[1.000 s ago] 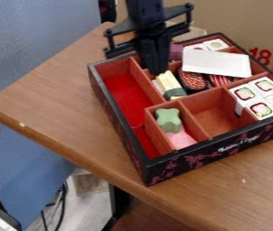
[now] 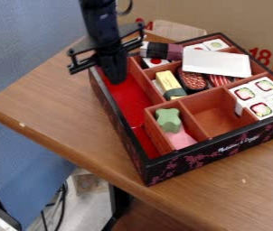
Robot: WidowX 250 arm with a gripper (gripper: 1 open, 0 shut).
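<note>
My black gripper [image 2: 112, 65] hangs at upper left over the rear left corner of a patterned sushi box [image 2: 209, 148], its tip by the empty red compartment [image 2: 128, 92]; whether it is open or shut is unclear. The box holds a yellow piece [image 2: 169, 83], a green piece [image 2: 168, 117], a pink piece [image 2: 180, 139], round dark pieces [image 2: 193, 78], white roll pieces [image 2: 261, 87] and a white rectangular lid or tile [image 2: 216, 60] lying across the back.
The wooden table [image 2: 42, 108] is bare to the left and front of the box. A cardboard box [image 2: 248, 27] stands behind. Cables and a floor show below the table's left edge.
My gripper has moved left across the back of the box, from above the middle compartments to the left compartment's rear corner. The pieces in the box look unmoved.
</note>
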